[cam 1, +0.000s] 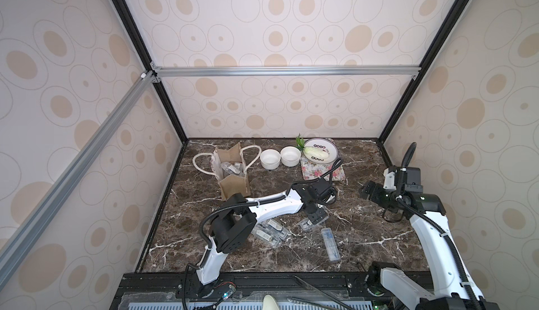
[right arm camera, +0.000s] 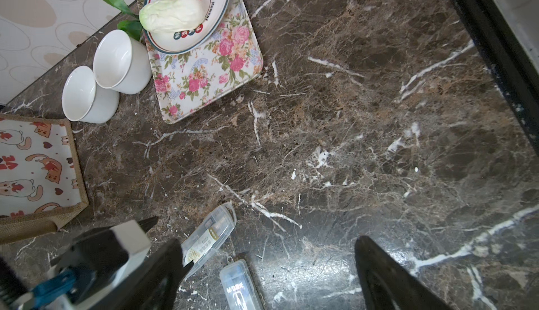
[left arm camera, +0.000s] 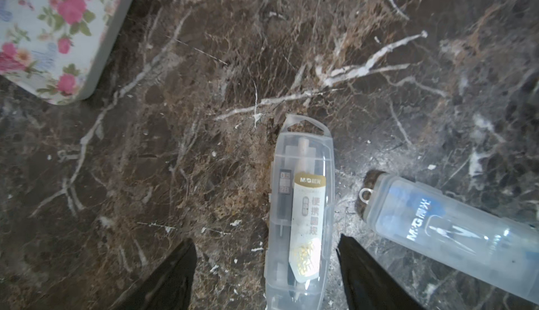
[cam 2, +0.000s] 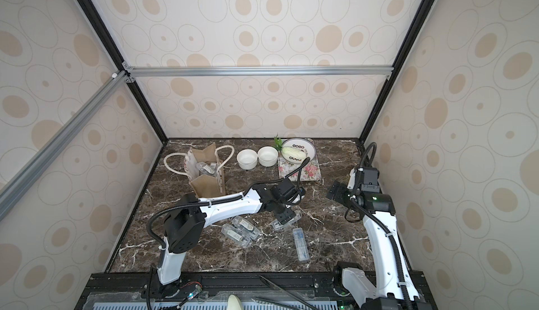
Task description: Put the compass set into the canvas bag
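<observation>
The canvas bag [cam 1: 234, 188] stands at the back left with its mouth open. A clear case [cam 1: 230, 168] shows inside it. In the left wrist view, a clear case [left arm camera: 307, 220] with a gold-and-white label lies between the spread fingers of my left gripper, which stands open above it, not gripping. A blue-tinted case [left arm camera: 454, 231] lies to its right. Two more clear cases [cam 1: 274, 228] lie side by side left of these on the table. My right gripper hangs open at the right with nothing between its fingers.
Two white bowls [cam 1: 290, 156] stand at the back, beside a floral tray [cam 1: 314, 174] carrying a plate [cam 1: 332, 148] with a cabbage. The table's right part is clear. My left arm crosses over the middle of the table.
</observation>
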